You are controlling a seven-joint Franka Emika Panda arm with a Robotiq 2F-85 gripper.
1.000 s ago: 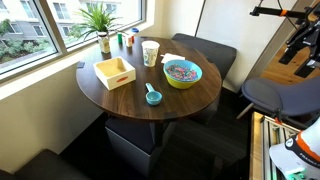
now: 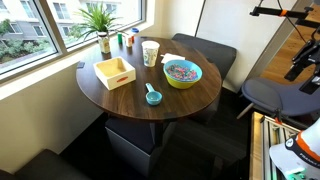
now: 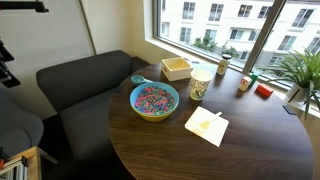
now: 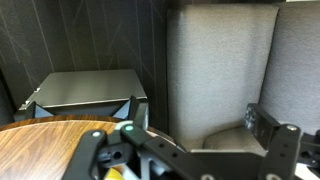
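My gripper stands open in the wrist view, its two fingers wide apart and only floor and grey seating seen beyond the gap. It is away from the round dark wood table [image 2: 120, 101]. On that table sit a blue-green bowl [image 3: 154, 100] full of small colourful pieces, a blue scoop or small cup with a handle [image 2: 153, 97], a cream box [image 2: 115, 72] and a white patterned cup [image 3: 201, 82]. A white napkin or paper [image 3: 207, 124] lies near the cup.
Several small jars and bottles, including a white-lidded jar [image 3: 224, 62], and a potted plant [image 2: 99, 20] stand by the window. A dark sofa [image 3: 88, 98] borders the table. Its front area in exterior view 2 is clear.
At the right edge of exterior view 1, the dark end of the arm has shifted a little. The table objects have not moved.
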